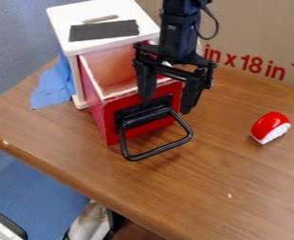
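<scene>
My black gripper (pixel 169 84) hangs over the right front of an open red box (pixel 114 115), its two dark fingers spread apart, one above the box and the other by its right side. I see nothing between them. The box has a pink-red interior and a black loop handle (pixel 157 150) on its front. A red and white rounded object (pixel 270 127) lies on the wooden table (pixel 213 187) to the right.
A white box (pixel 87 16) with a dark strip stands behind the red box, a blue cloth (pixel 52 87) at its left. Cardboard (pixel 265 42) stands at the back. The right front of the table is clear.
</scene>
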